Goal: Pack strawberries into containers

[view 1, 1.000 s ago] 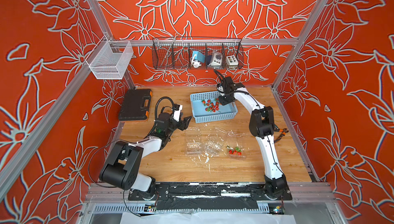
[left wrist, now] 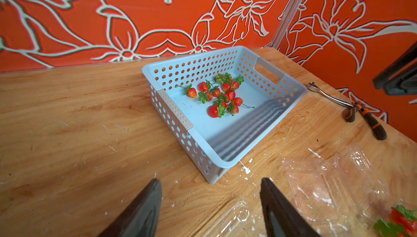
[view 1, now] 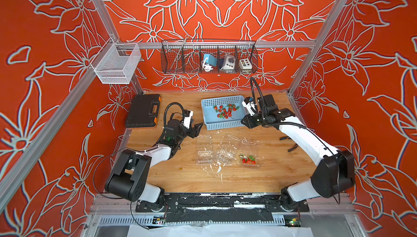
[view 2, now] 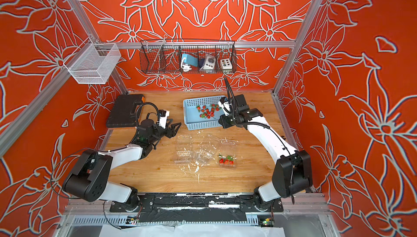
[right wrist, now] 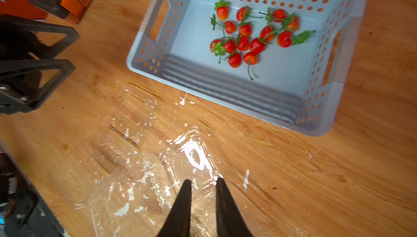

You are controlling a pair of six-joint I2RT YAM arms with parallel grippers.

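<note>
A blue perforated basket (view 1: 208,123) holds several loose strawberries (right wrist: 257,46) with green leaves. In front of it lie clear plastic containers (view 1: 205,156), one of which holds several strawberries (view 1: 248,159). My left gripper stands open at the basket's front left, with nothing between its fingers. My right gripper is over the table at the basket's front right corner. Its fingers are close together, and whatever is between them is hidden.
A black case (view 1: 141,109) lies at the back left. Tools with orange and black handles (left wrist: 371,124) lie at the right. A wire rack (view 1: 208,56) hangs on the back wall. The table's left front is largely clear.
My right gripper has come from over the basket's right part toward the front, to its front right corner, with the arm swinging out rightward. The left arm has not visibly moved.
</note>
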